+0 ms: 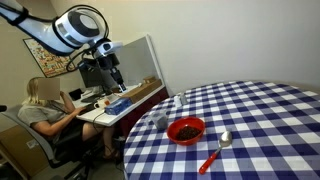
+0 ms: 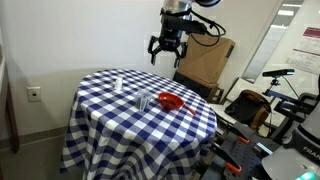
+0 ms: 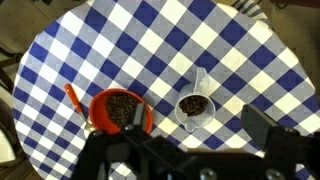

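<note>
My gripper (image 2: 167, 53) hangs open in the air above the table, with nothing between its fingers. Below it on the checked cloth, a red bowl (image 1: 186, 130) holds dark bean-like pieces. A pale mug (image 1: 160, 120) stands beside the bowl; the wrist view shows similar dark pieces inside this mug (image 3: 196, 107). Also in that view, the bowl (image 3: 97, 108) lies to the mug's left, both ahead of the fingers. A spoon with a red handle (image 1: 209, 162) rests on the cloth, on the bowl's other side from the mug.
A small white bottle-like item (image 2: 119, 86) stands farther back on the table. Wide stretches of the blue-and-white cloth (image 1: 260, 120) are clear. Someone sits at a side desk holding a blue box (image 1: 118, 106), away from the objects.
</note>
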